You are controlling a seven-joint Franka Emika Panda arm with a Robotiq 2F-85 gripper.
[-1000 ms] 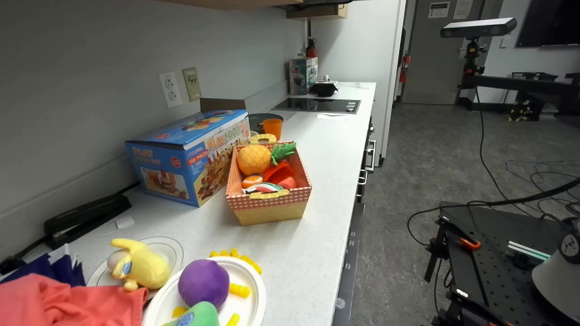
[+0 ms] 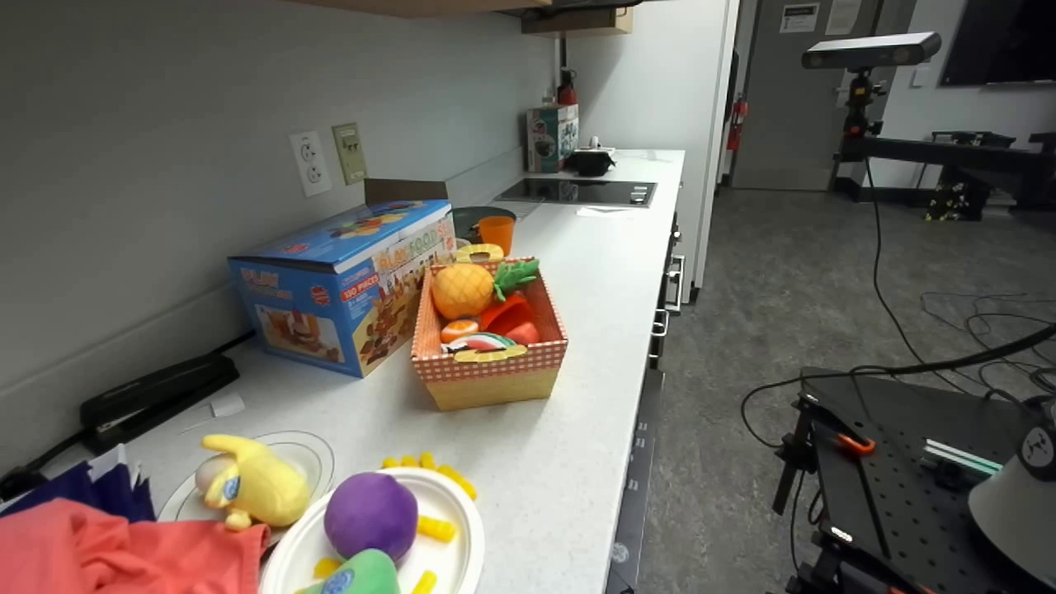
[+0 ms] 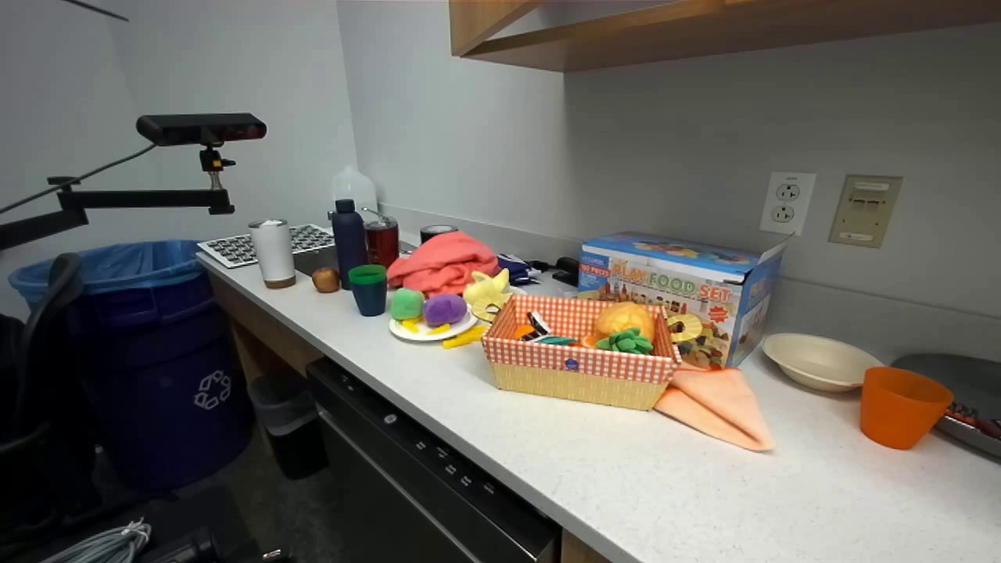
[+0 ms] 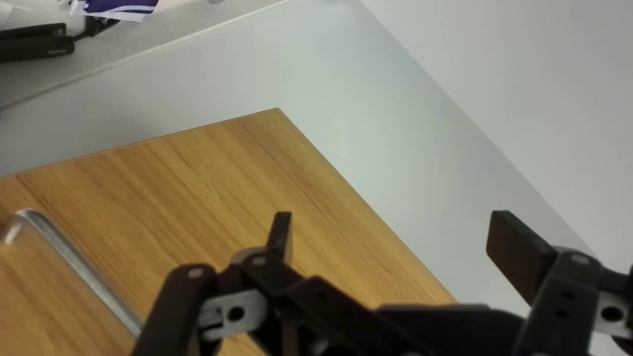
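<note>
My gripper stands open in the wrist view, its two dark fingers wide apart with nothing between them. Behind it are a wooden cabinet panel (image 4: 196,172) with a metal handle (image 4: 77,261) and a bare wall. In neither exterior view does the gripper show; only the arm's white base (image 2: 1020,515) appears at the right of the first. On the counter, a checkered basket (image 2: 500,386) holds a toy pineapple (image 2: 462,290) and other play food. A white plate (image 2: 463,539) nearer that camera carries a purple plush ball (image 2: 371,515), a green plush piece (image 2: 361,574) and yellow pieces.
A blue play-food box (image 2: 297,287) stands against the wall beside the basket. An orange cup (image 3: 901,408) and a beige bowl (image 3: 816,362) sit to its right in the second exterior view. The counter's front strip by the basket is clear. Upper cabinets (image 3: 713,37) overhang the counter.
</note>
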